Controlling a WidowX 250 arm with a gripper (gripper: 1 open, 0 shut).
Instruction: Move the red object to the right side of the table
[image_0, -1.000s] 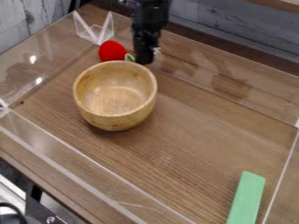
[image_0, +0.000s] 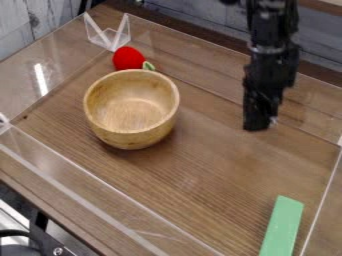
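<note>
The red object (image_0: 128, 58), round with a green stem-like end, rests on the table at the back left, just behind the wooden bowl. My gripper (image_0: 259, 118) is blurred and points down over the right half of the table, well to the right of the red object. No red shows at its fingertips, and the blur hides how far apart they stand.
A large wooden bowl (image_0: 131, 103) stands left of centre. Behind the red object is a clear or white wire-like item (image_0: 107, 32). A green block (image_0: 282, 226) lies at the front right. The table's middle and right are otherwise bare.
My arm has swung from beside the red object across to the right and towards the camera. The red object, bowl and green block have stayed where they were.
</note>
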